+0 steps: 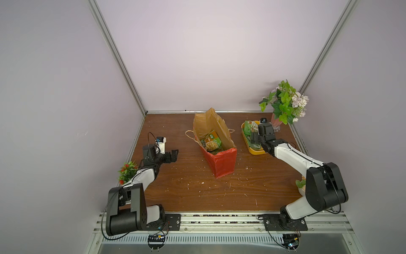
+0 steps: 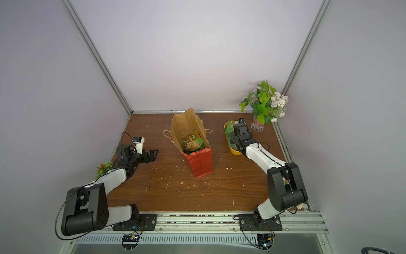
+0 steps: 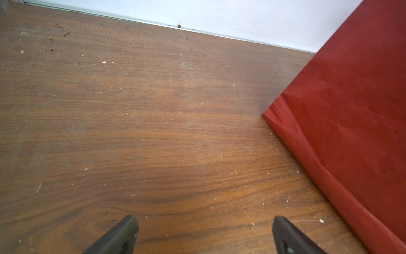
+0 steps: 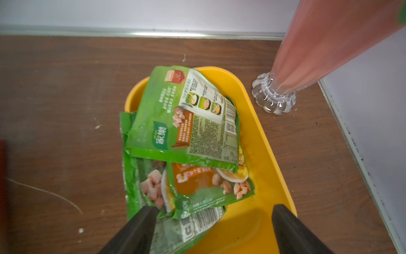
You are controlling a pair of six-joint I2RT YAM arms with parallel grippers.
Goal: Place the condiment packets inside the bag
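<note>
A red paper bag with brown lining stands open mid-table, holding at least one green-and-orange packet. To its right, a yellow tray holds several green condiment packets, stacked. My right gripper hangs open just over the tray, its fingers around the near part of the pile, nothing gripped. My left gripper is open and empty over bare table, left of the bag; in the left wrist view the bag's red side fills the right.
A pink vase with flowers stands just right of the tray at the back right. Small potted plants sit at both sides. The table between bag and front edge is clear.
</note>
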